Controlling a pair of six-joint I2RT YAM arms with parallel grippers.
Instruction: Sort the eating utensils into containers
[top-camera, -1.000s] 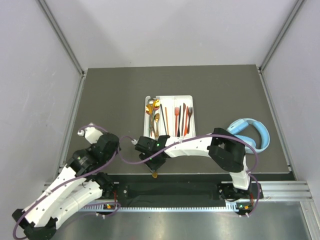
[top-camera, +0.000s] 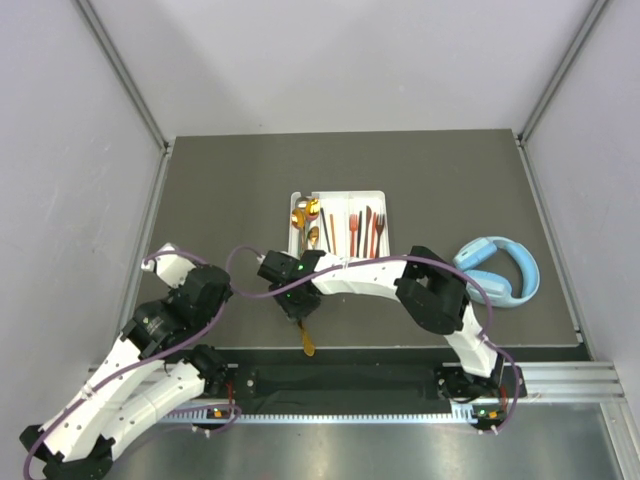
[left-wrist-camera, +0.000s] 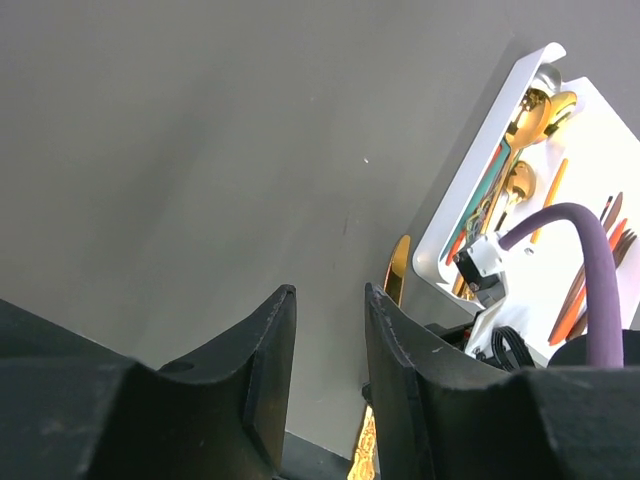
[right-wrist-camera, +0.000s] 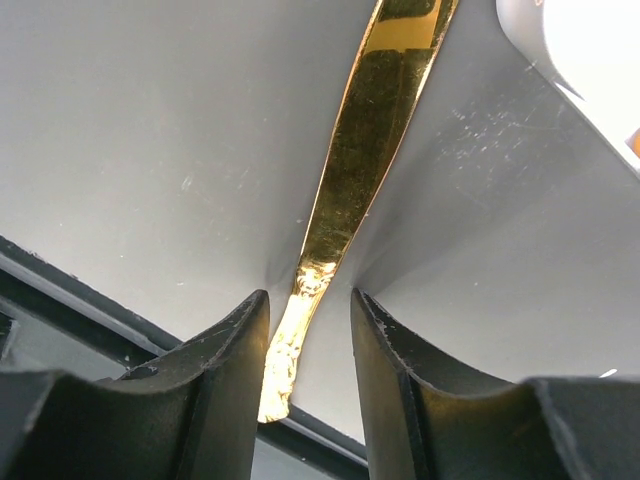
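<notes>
A gold knife lies on the grey mat near the front edge, beside the white tray. My right gripper hangs over it, open, the knife's narrow end between its fingertips. The tray holds gold spoons, forks and several other slim utensils. My left gripper stands at the left front above bare mat, fingers part open with nothing held; the right arm and the knife appear behind it in the left wrist view.
Blue headphones lie at the right. The mat is clear at the back and left. Walls bound the workspace, and a dark rail runs along the front edge.
My right arm has shifted back and left, uncovering more of the knife in the top view. The left arm has moved slightly left and up.
</notes>
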